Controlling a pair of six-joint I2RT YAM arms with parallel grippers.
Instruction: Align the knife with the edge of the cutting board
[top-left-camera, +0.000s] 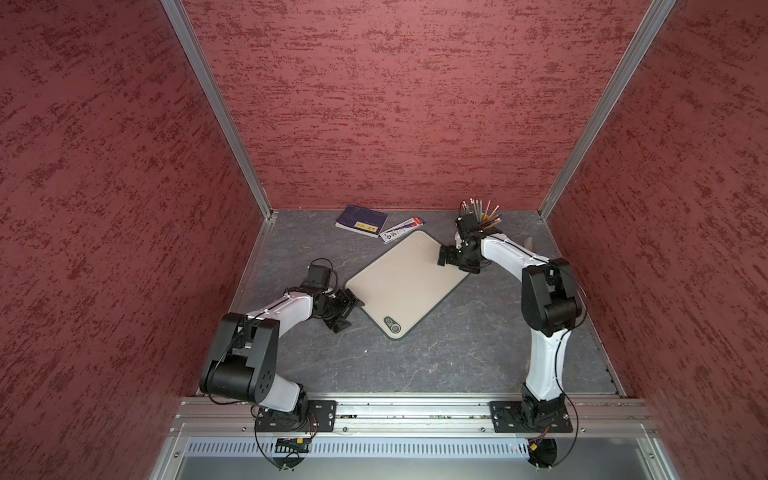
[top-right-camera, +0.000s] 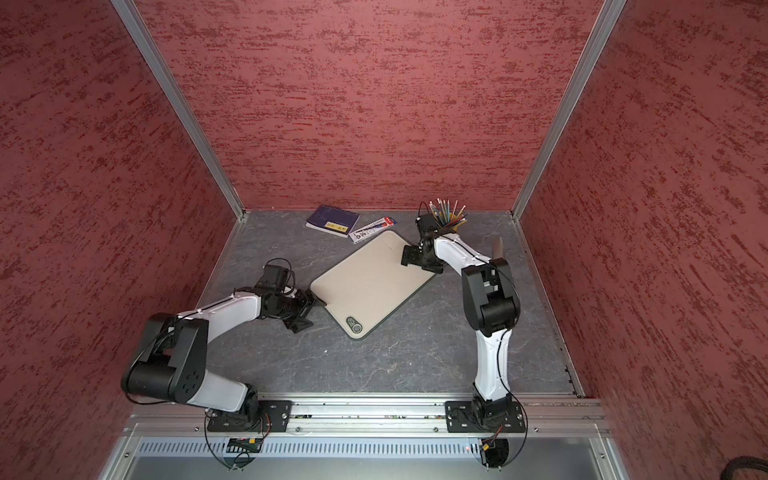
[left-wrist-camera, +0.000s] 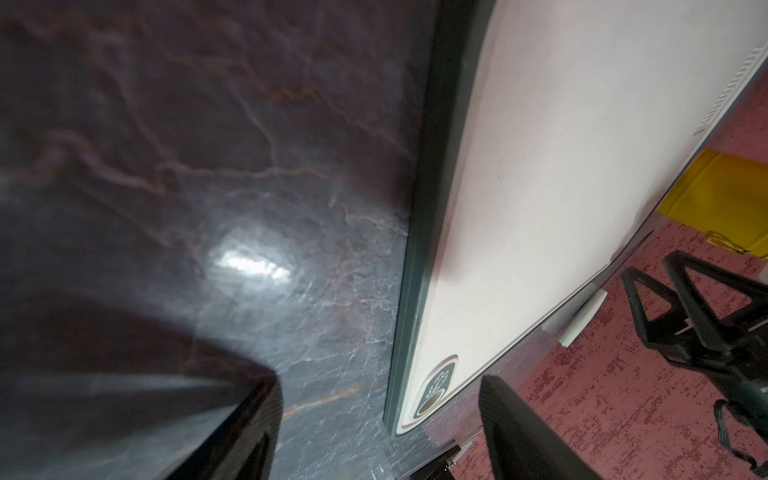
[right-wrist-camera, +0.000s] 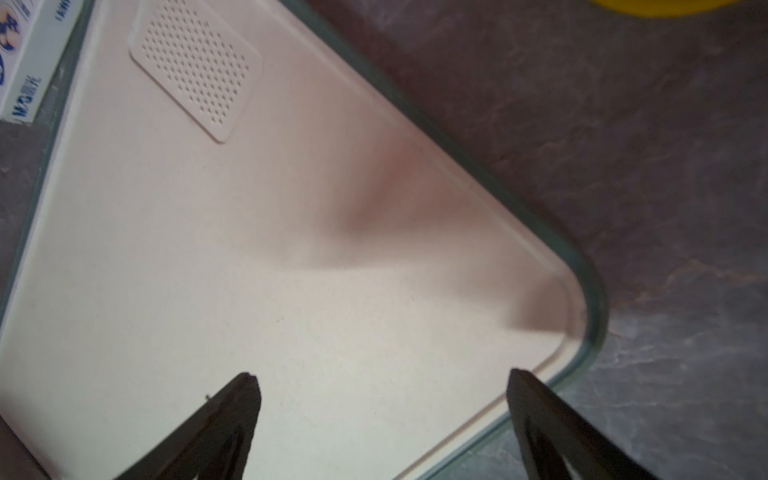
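A pale cutting board (top-left-camera: 404, 280) with a green rim lies diagonally mid-table. My left gripper (top-left-camera: 344, 308) is low by its left corner; in the left wrist view its fingertips stand apart over the dark table beside the rim, nothing between them. My right gripper (top-left-camera: 456, 260) hovers over the board's right part, open and empty. The knife (top-right-camera: 498, 248) lies at the far right, mostly hidden behind the right arm.
A navy notebook (top-left-camera: 360, 220) and a boxed item (top-left-camera: 400, 229) lie behind the board. A yellow pencil cup (left-wrist-camera: 716, 200) is partly hidden behind the right arm. The front of the table is clear.
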